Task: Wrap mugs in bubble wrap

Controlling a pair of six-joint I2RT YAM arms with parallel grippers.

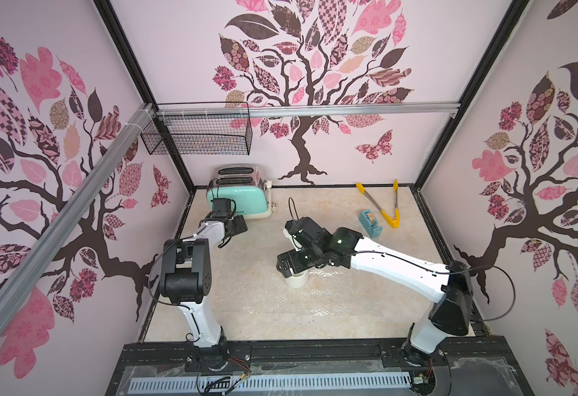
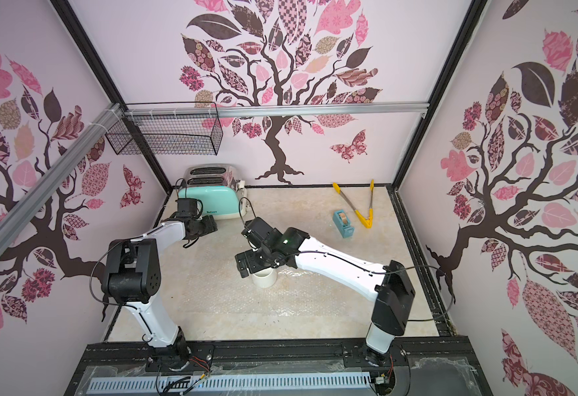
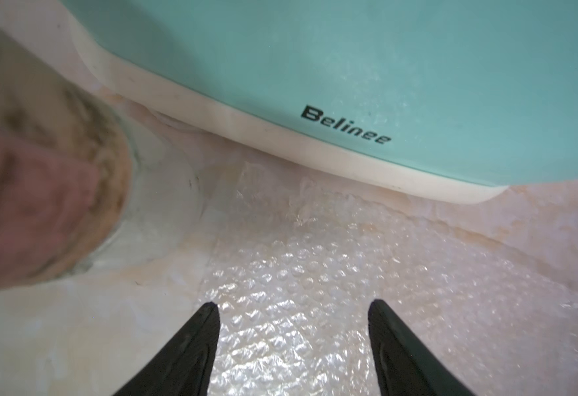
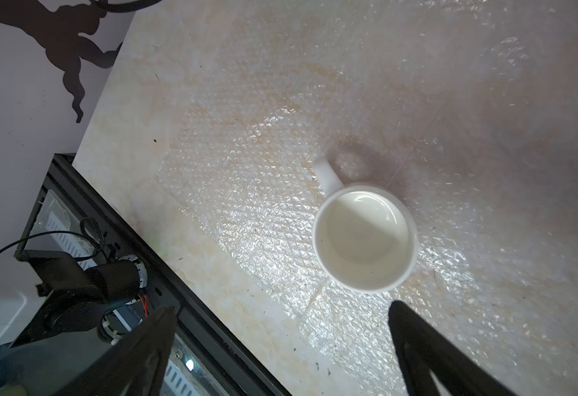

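Observation:
A white mug (image 4: pixel 367 237) stands upright on the clear bubble wrap (image 4: pixel 262 198), its handle toward the top of the right wrist view. My right gripper is open above the mug, nothing between its fingers. From the top left view, the right gripper partly covers the mug (image 1: pixel 295 279). My left gripper hovers in front of the toaster with its fingers apart. Only bubble wrap (image 3: pixel 289 283), lying flat on the table below, shows in the gap between them.
The turquoise toaster (image 3: pixel 368 79) stands at the back left, close to my left gripper. A jar with a brownish-pink lid (image 3: pixel 38 178) is beside that gripper. A blue tape dispenser (image 1: pixel 370 223) and yellow tongs (image 1: pixel 388 214) lie at the back right.

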